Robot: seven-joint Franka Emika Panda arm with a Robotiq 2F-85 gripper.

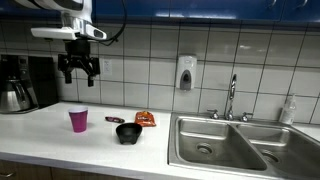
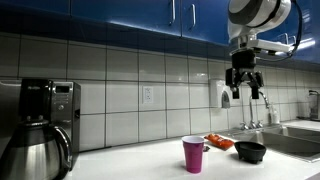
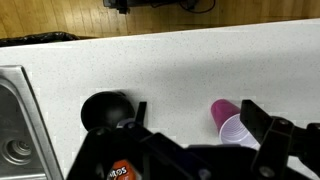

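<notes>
High over the counter, my gripper (image 1: 79, 80) stands open, nothing between its fingers. Below it on the counter is a pink-purple cup (image 1: 78, 119), upright and well apart from the gripper. A black bowl (image 1: 129, 132) sits to the cup's right. Behind the bowl lies an orange-red snack bag (image 1: 145, 118), and a small dark red object (image 1: 115, 120) rests to the left of the bag. Looking down in the wrist view, the cup (image 3: 229, 121) shows at right and the bowl (image 3: 106, 109) at left, while my gripper covers part of the bag (image 3: 122, 170).
A double steel sink (image 1: 208, 145) with a faucet (image 1: 232, 97) takes up the right side. A coffee maker (image 2: 38, 130) stands at the counter's far left. The soap bottle (image 1: 289, 110) is behind the sink. Open counter lies in front of the cup and bowl.
</notes>
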